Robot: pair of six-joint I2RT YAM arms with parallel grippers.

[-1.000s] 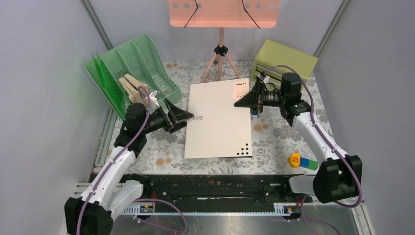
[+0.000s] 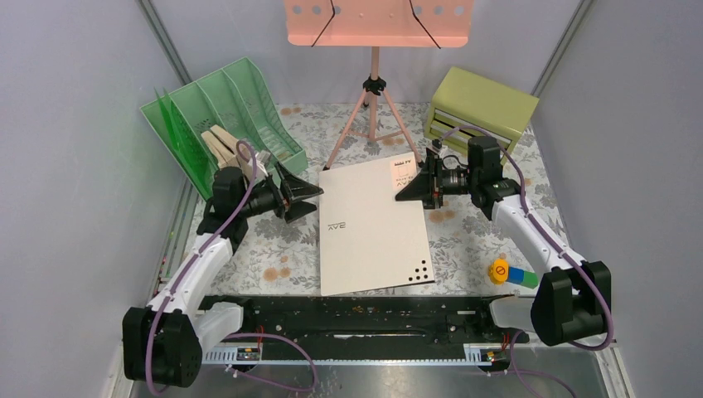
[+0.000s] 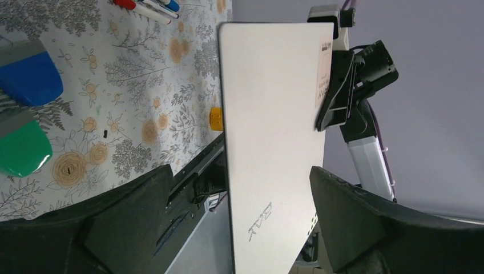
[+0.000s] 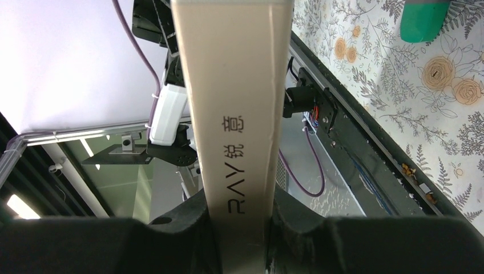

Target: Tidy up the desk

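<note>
A large flat cream book or box (image 2: pixel 365 236) printed with RAY hangs over the middle of the desk. On its right edge my right gripper (image 2: pixel 421 193) is shut. In the right wrist view the narrow side of the book (image 4: pixel 234 114) runs down between those fingers. Beside the left edge my left gripper (image 2: pixel 307 199) stands open, and the left wrist view shows the cream face (image 3: pixel 277 125) past its spread fingers. A green divided rack (image 2: pixel 240 95) at the back left holds several cream books (image 2: pixel 222 148).
Red and blue pens (image 3: pixel 142 8) lie on the desk, with rounded blue (image 3: pixel 31 80) and green (image 3: pixel 25 148) ends closer in. An olive drawer box (image 2: pixel 489 99) fills the back right, and a pink stand (image 2: pixel 375 62) the back. A yellow-blue-green item (image 2: pixel 512 273) lies at front right.
The book has come toward the desk's front edge and turned slightly, with the right gripper still on it. The left gripper has shifted only a little beside its left edge.
</note>
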